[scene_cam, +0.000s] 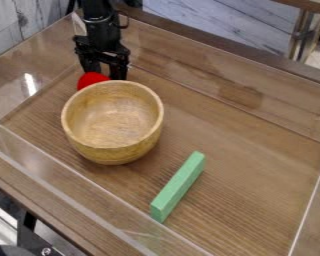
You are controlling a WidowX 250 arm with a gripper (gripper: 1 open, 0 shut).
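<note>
A black gripper [101, 62] hangs at the top left, just above a red object [92, 80] that is partly hidden by the rim of a wooden bowl [112, 141]. The fingers look open; whether they touch the red object cannot be told. A green bar [178, 186] lies diagonally at the lower right of the wooden table [256, 150].
A shelf or ledge [283, 20] runs along the top right. A pale wall stands at the upper left. The right half of the table is mostly clear, and dark cables show at the lower left corner.
</note>
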